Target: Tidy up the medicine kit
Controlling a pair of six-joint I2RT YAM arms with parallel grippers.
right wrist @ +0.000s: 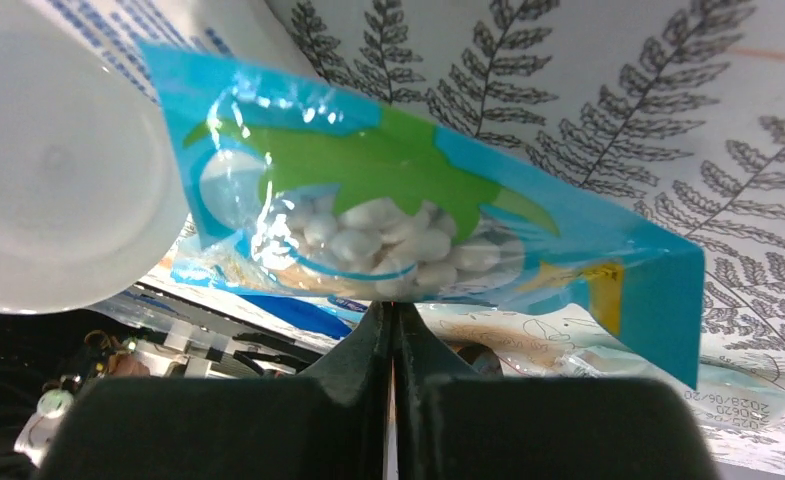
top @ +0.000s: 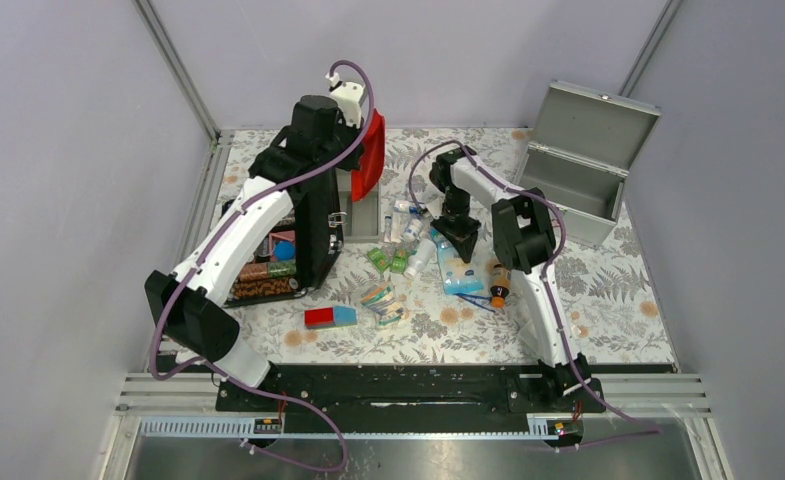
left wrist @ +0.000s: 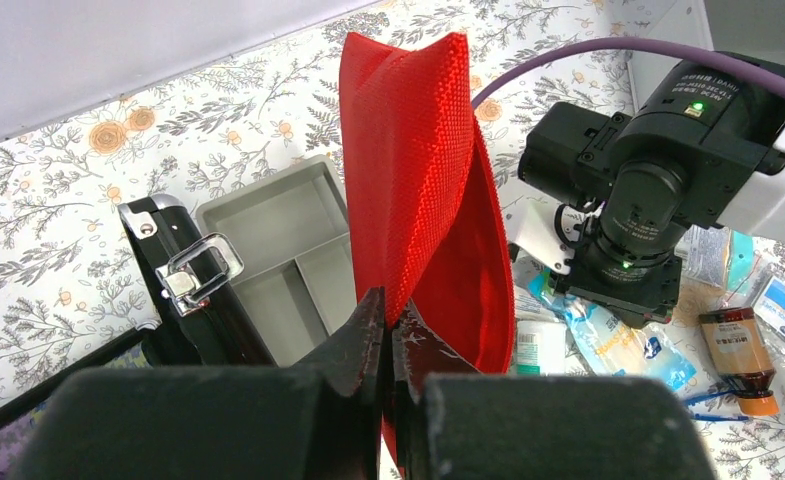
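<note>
My left gripper is shut on the lower edge of a red cloth pouch [left wrist: 408, 190], which stands up from its fingertips. In the top view, the red pouch [top: 370, 155] partly covers the grey compartment tray [top: 365, 215]. My right gripper is shut with nothing seen between its fingers. Just beyond its tips lies a light-blue packet with white pellets [right wrist: 388, 220]. From above, the right arm partly covers that blue packet [top: 460, 270]. A white bottle [top: 421, 257] and small tubes [top: 408, 227] lie to its left. An open silver box [top: 578, 185] stands at the back right.
The black open case [top: 318, 235] at left holds several items. Green packs [top: 399, 262], a clear packet [top: 383, 302], a red-and-blue box [top: 330, 317], a brown bottle [top: 500, 287] and blue sticks [top: 476, 301] lie on the patterned cloth. The front right of the cloth looks clear.
</note>
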